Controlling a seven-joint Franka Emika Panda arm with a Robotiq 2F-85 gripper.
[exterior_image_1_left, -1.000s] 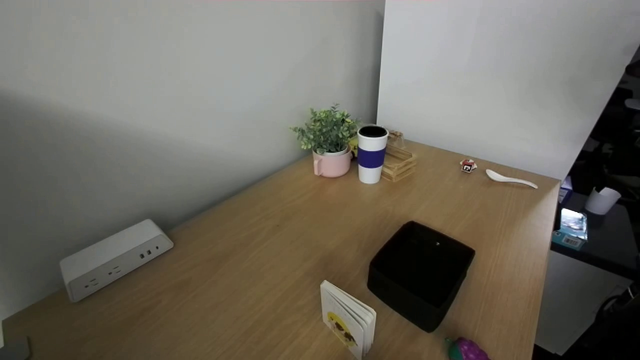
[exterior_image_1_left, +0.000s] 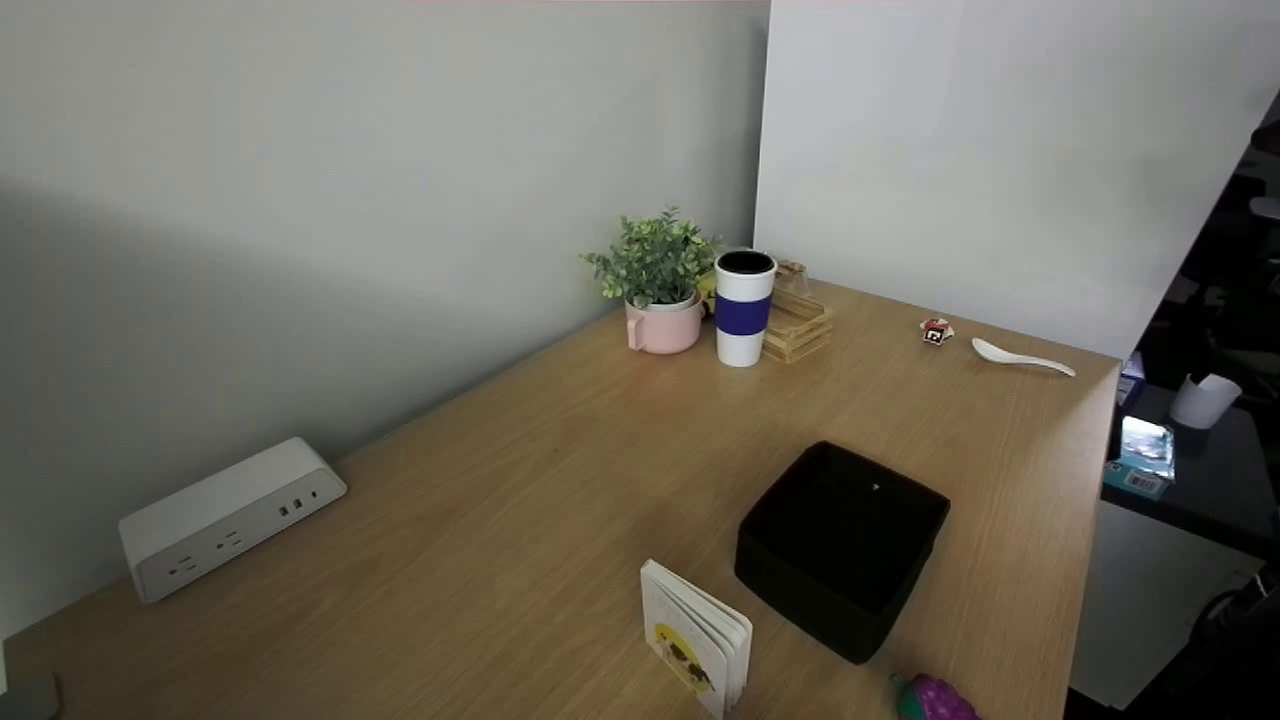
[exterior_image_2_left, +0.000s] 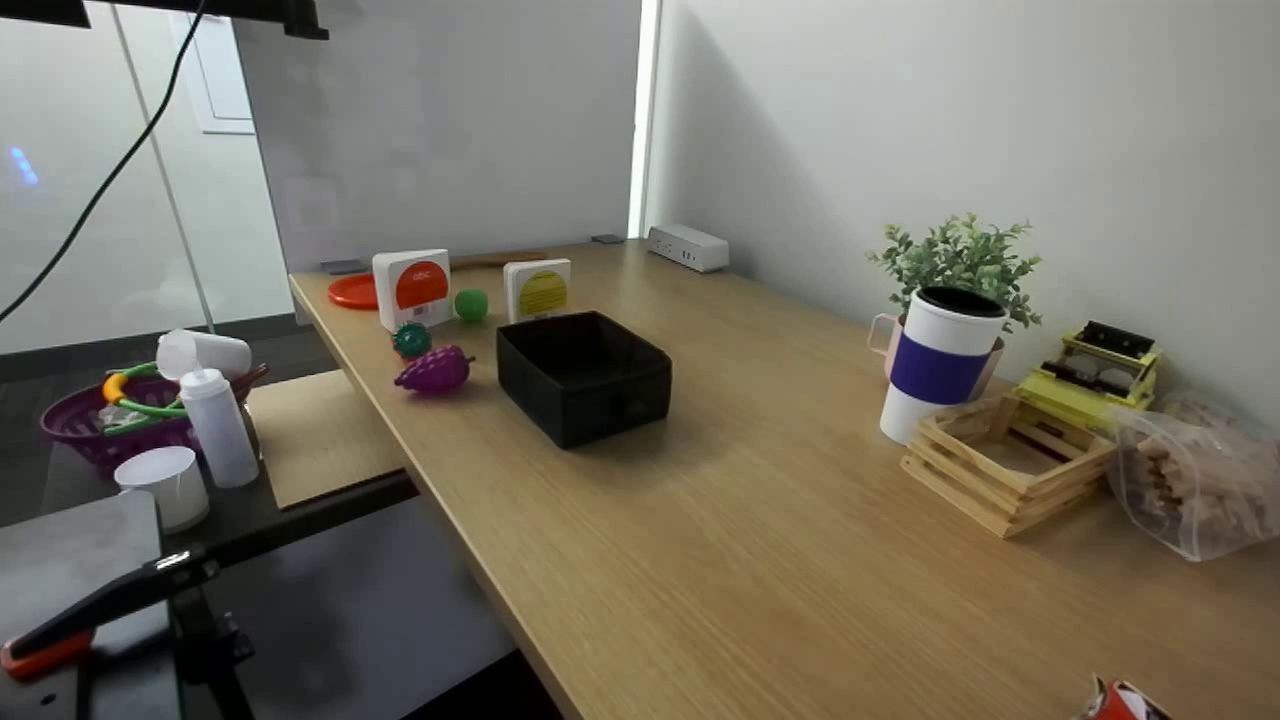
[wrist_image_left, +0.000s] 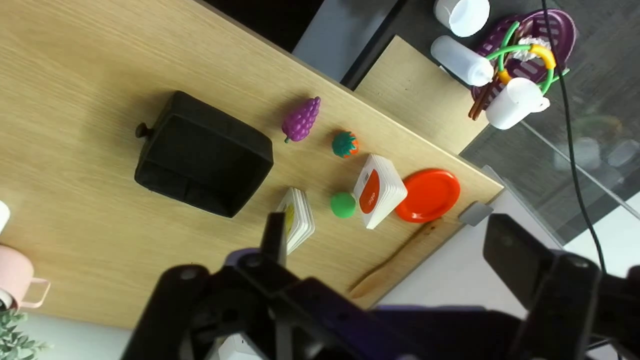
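Widely parted fingers mark my gripper as open in the wrist view, with nothing held between them. It hangs above the table, apart from the objects. An empty black drawer-like box (wrist_image_left: 207, 159) with a small knob rests on the wood. Beside it lie purple toy grapes (wrist_image_left: 301, 120) and a teal-and-orange toy (wrist_image_left: 345, 144). A book with a yellow circle (exterior_image_2_left: 536, 290), a green ball (wrist_image_left: 343, 205) and a book with a red circle (exterior_image_2_left: 411, 288) stand close by. Past them are a red plate (wrist_image_left: 429, 195) and a wooden utensil (wrist_image_left: 390, 255).
Toward the back stand a white tumbler with a blue band (exterior_image_1_left: 744, 314), a pink mug with a plant (exterior_image_1_left: 666, 326), a wooden crate (exterior_image_2_left: 1008, 466) and a bag (exterior_image_2_left: 1194, 480). A white spoon (exterior_image_1_left: 1020, 358) lies near the far edge. Much of the table's middle is clear.
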